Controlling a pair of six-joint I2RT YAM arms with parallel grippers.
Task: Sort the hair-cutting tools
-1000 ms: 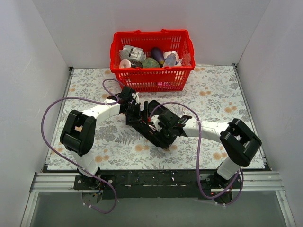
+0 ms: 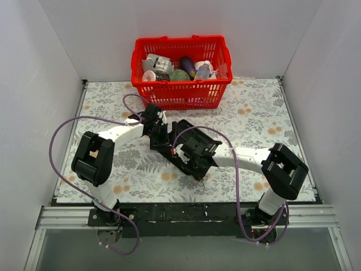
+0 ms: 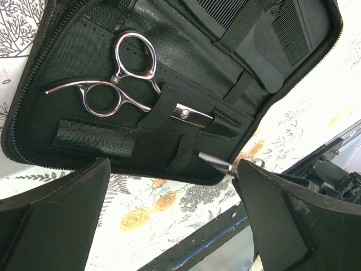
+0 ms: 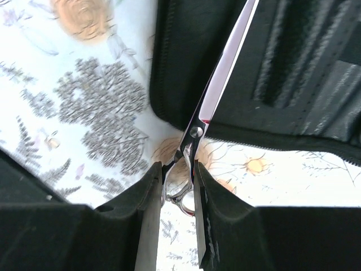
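Note:
The black tool case lies open on the floral mat, holding silver scissors under straps and dark combs. My left gripper stands open over the case's edge. My right gripper is at the case's near corner, around the handles of a second, straight pair of scissors, whose long blade reaches over the case. Whether its fingers grip firmly is unclear. In the top view both grippers hide much of the case.
A red basket with assorted objects stands at the back. The mat is clear at both sides. Walls border the left and right.
My right arm has shifted slightly toward the front, and its gripper has moved a little down and left in the top view. The left arm is unchanged.

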